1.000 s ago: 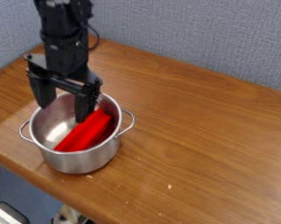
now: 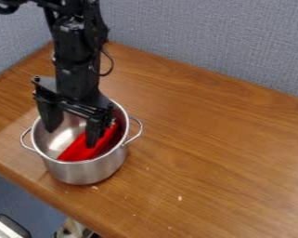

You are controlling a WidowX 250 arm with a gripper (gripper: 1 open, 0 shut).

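Note:
A steel pot (image 2: 89,169) with two wire handles stands on the wooden table at the left, near its front edge. Inside lies a long red object (image 2: 84,149), partly hidden by the gripper. My black gripper (image 2: 71,125) is down over the pot, open, its fingers reaching inside the rim, one at each side near the red object. Whether they touch it I cannot tell.
The wooden table (image 2: 219,163) is clear to the right and behind the pot. A grey wall stands at the back. The table's edge and some equipment show at the lower left.
The gripper has moved down from above the pot to inside its rim, covering more of the red object.

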